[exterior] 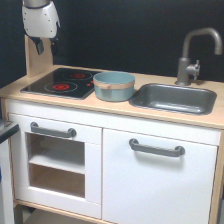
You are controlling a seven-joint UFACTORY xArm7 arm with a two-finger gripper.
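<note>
A robot gripper (38, 42) with a white housing and dark lower end hangs at the top left, above the back left corner of a toy kitchen; whether it is open or shut is hard to tell. A teal pot (114, 88) stands on the wooden counter between the black stovetop (52, 82) with red rings and the steel sink (172, 98). The pot is well apart from the gripper.
A curved faucet (188, 60) rises behind the sink. Below are a white cabinet door (155, 180) and an oven with its windowed door shut (57, 165). A grey-handled panel stands at the left edge.
</note>
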